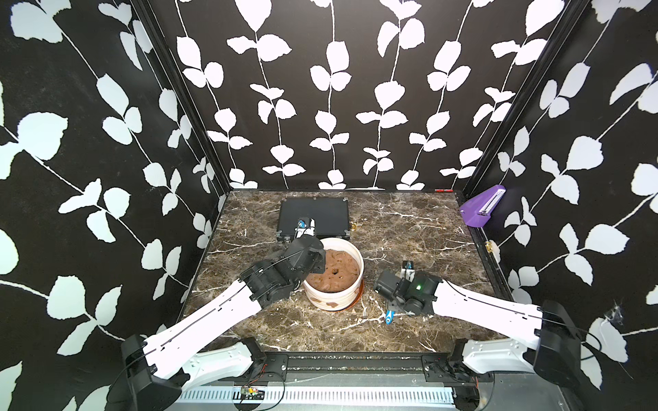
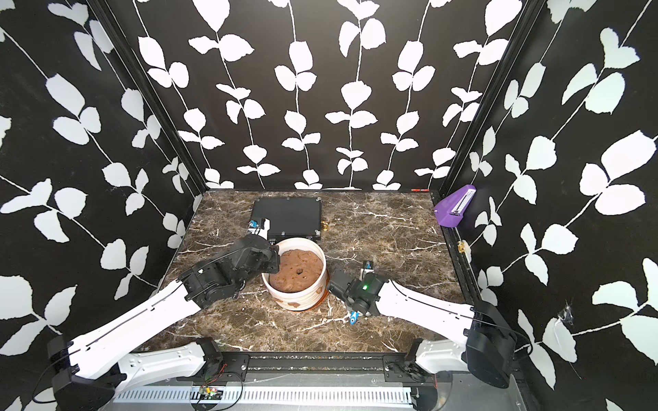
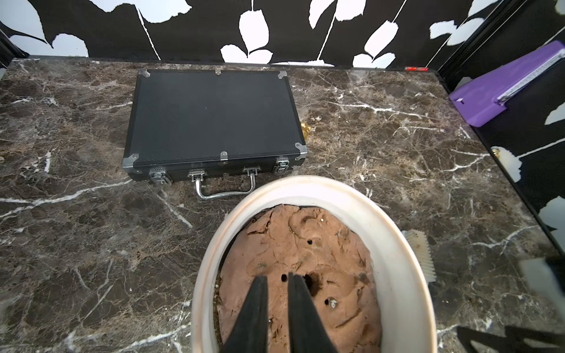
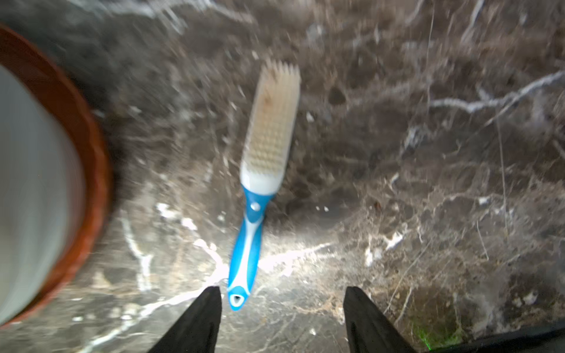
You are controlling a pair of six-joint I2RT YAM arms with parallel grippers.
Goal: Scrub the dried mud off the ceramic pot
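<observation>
The cream ceramic pot (image 1: pixel 318 297) stands upright on a rust-coloured saucer, filled with brown soil (image 3: pixel 294 235). Brown mud patches (image 2: pixel 293 304) mark its front wall. Over the soil my left gripper is shut, its fingers almost together; only soil shows through the slim gap. Whether the tips touch the soil, I cannot tell. Right of the pot lies a blue-and-white brush (image 4: pixel 259 176), bristles up, its handle towards my right gripper. That gripper is open above the table with bare marble between its fingers; the handle's end lies near the left fingertip.
A black case (image 3: pixel 212 114) with a metal handle lies behind the pot, close to its rim. A purple holder (image 1: pixel 482 205) hangs at the right wall. The marble table (image 1: pixel 411 212) is clear at the back right.
</observation>
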